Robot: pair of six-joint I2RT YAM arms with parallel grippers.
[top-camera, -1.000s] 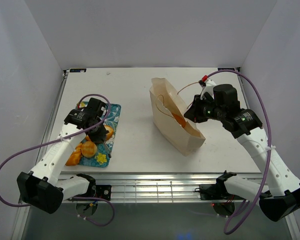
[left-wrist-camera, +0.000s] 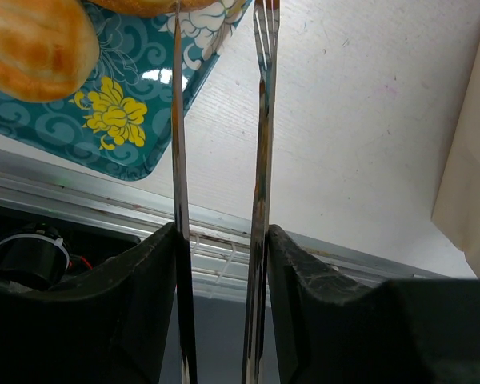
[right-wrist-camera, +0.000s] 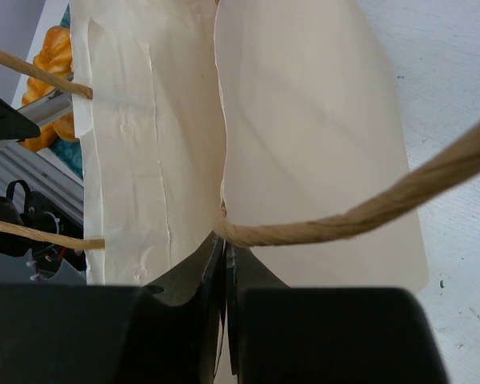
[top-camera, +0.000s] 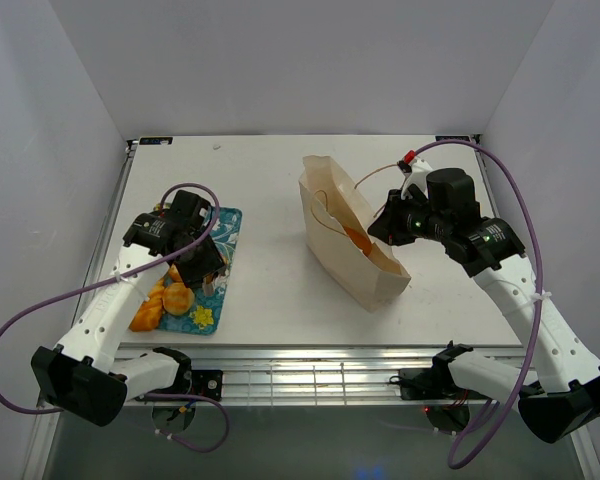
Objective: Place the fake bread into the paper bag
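Fake bread lies on a teal floral tray [top-camera: 202, 318] at left: a round bun [left-wrist-camera: 32, 52], a braided loaf [top-camera: 145, 316] and another piece [left-wrist-camera: 144, 6] at the wrist view's top edge. My left gripper is over that top piece, part open, one fingertip against or near it. The cream paper bag [top-camera: 345, 265] stands right of centre with something orange inside. My right gripper is shut on the bag's rim beside a twisted handle [right-wrist-camera: 320, 228].
The white table [top-camera: 270, 200] is clear between tray and bag and at the back. A metal rail [top-camera: 290, 370] runs along the front edge.
My left gripper has shifted slightly over the tray, its fingers now less visible from above. The right arm and bag are unchanged.
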